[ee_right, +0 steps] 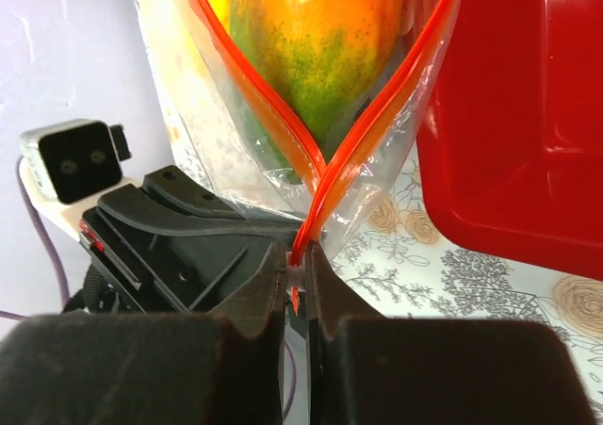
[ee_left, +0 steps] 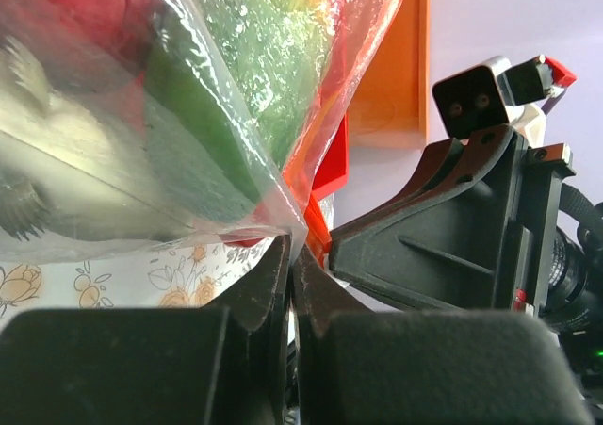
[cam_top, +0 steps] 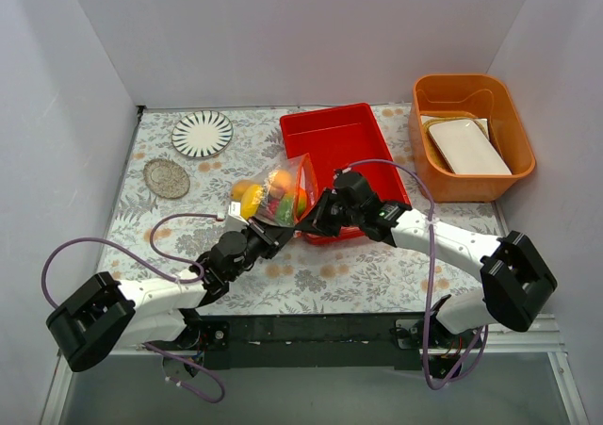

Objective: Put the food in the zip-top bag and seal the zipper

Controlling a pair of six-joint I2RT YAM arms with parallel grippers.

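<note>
The clear zip top bag [cam_top: 280, 185], full of colourful food, stands left of the red bin, its orange zipper edges meeting at the front corner. My left gripper is shut at the bag's lower edge in the left wrist view; the clear film runs down to its fingertips. My right gripper has the orange zipper strip [ee_right: 386, 95] between its fingertips at that corner, where the two strips converge; how tightly it closes on it is hard to see. The two grippers nearly touch.
The red bin [cam_top: 334, 138] lies behind and right of the bag. An orange container [cam_top: 509, 142] with a white tray is at the back right. A striped plate [cam_top: 202, 135] and a speckled plate [cam_top: 167, 178] lie at the left. The table's front is fairly clear.
</note>
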